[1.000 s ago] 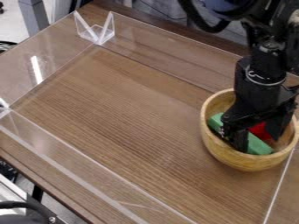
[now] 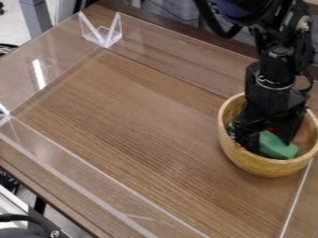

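A wooden bowl (image 2: 256, 163) sits at the right of the table. My black gripper (image 2: 266, 123) reaches down into it from above, its fingers low among the contents. A green block (image 2: 277, 146) lies in the bowl, partly hidden by the fingers, with a bit of red showing behind them. Whether the fingers hold anything is hidden.
The wooden table (image 2: 125, 130) is mostly bare to the left of the bowl. A clear plastic piece (image 2: 102, 30) stands at the back left. Cables show beyond the table's edges.
My gripper has shifted slightly left within the bowl. The green block's visible part has moved from the lower middle toward the right, and less red shows.
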